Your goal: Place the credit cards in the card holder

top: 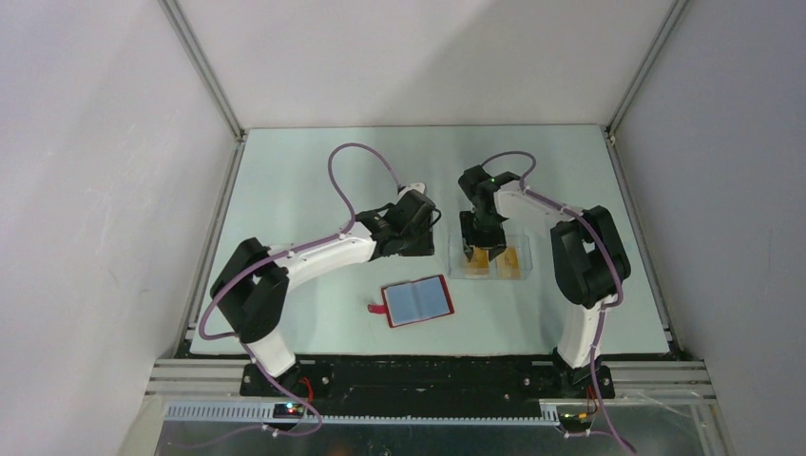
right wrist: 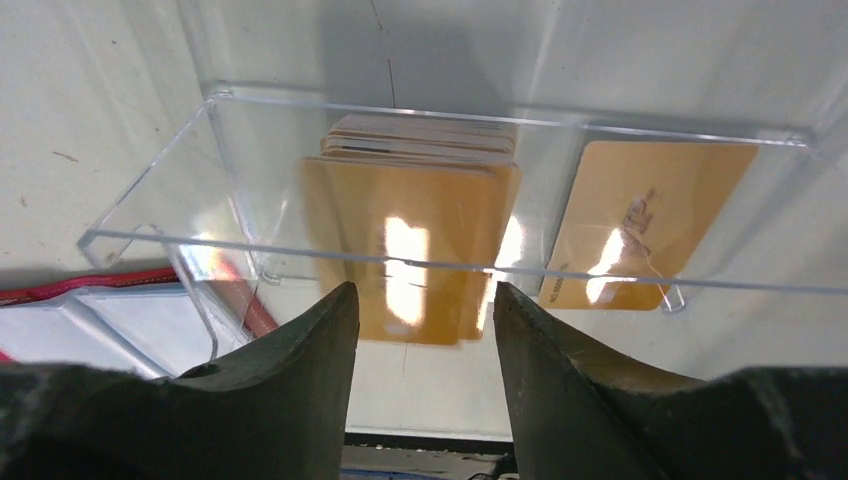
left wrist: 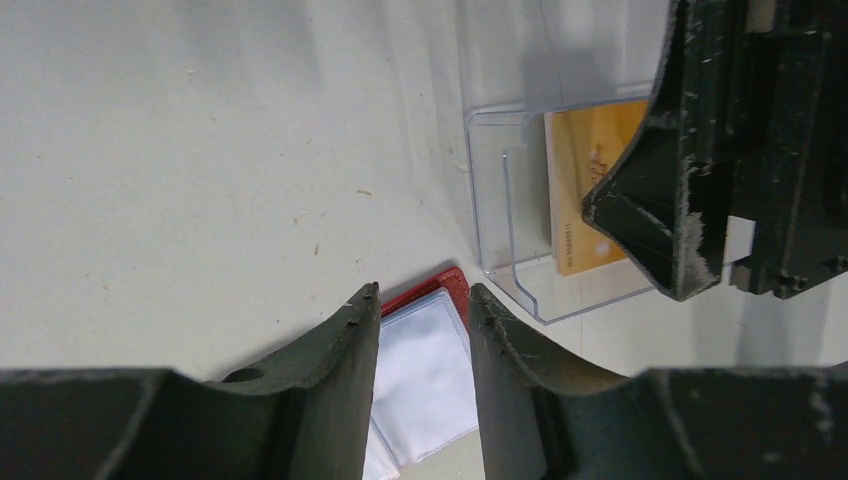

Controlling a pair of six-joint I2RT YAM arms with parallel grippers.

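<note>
Gold cards stand in a stack (right wrist: 400,250) inside a clear box (right wrist: 270,245), seen in the right wrist view. Apart from the stack, a single gold card (right wrist: 640,215) leans at the box's right side. My right gripper is over the box near the stack, its fingers apart with the cards beyond them and none visibly clamped. The open card holder (top: 418,301), red with pale blue pockets, lies flat on the table in front of the box. Left of the box, my left gripper hangs above the table, open and empty, with the holder below its fingertips.
In the left wrist view, the right gripper's dark body (left wrist: 740,150) covers part of the box. A red tab (top: 377,309) sticks out from the holder's left side. The table's left and back areas are clear.
</note>
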